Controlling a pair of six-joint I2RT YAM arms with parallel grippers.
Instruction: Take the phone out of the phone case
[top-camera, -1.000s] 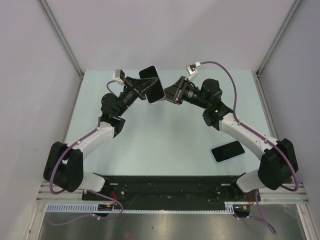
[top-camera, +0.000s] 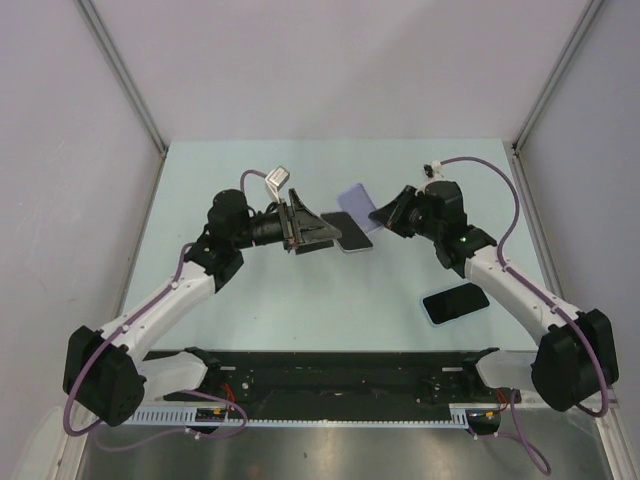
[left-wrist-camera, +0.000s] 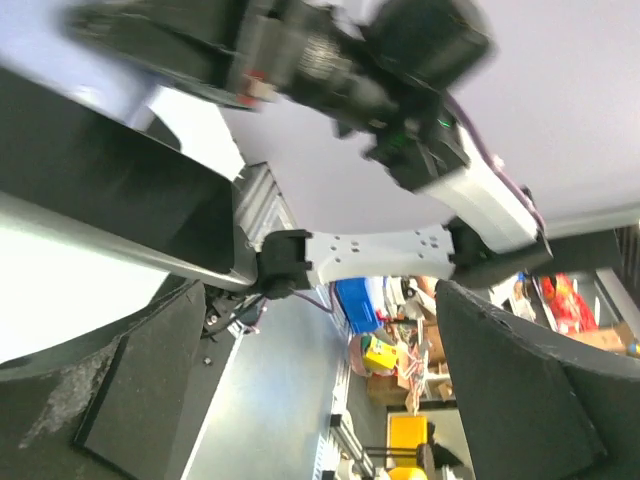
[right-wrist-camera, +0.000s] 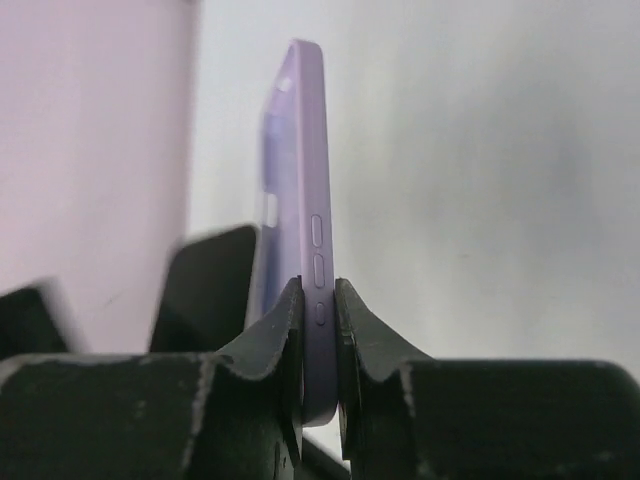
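The lavender phone case (top-camera: 356, 203) is held at its edge by my right gripper (top-camera: 378, 217). In the right wrist view its long side with buttons (right-wrist-camera: 318, 240) stands between the two fingers, both close against it. No phone shows inside the case. A black phone (top-camera: 350, 233) lies apart from the case, just below it in the top view, beside the tips of my left gripper (top-camera: 334, 236). The left wrist view shows the dark phone (left-wrist-camera: 130, 185) close ahead, past the open fingers. Whether it rests on the table is unclear.
Another black, light-edged phone (top-camera: 455, 303) lies on the right part of the white table (top-camera: 300, 310). Bare tabletop fills the front middle. A dark patch (top-camera: 315, 246) beneath the left gripper is hard to make out.
Earlier the phone and case were together between both grippers. Now they are apart: the case has moved right and down with my right gripper, the phone lower, and my left gripper has opened.
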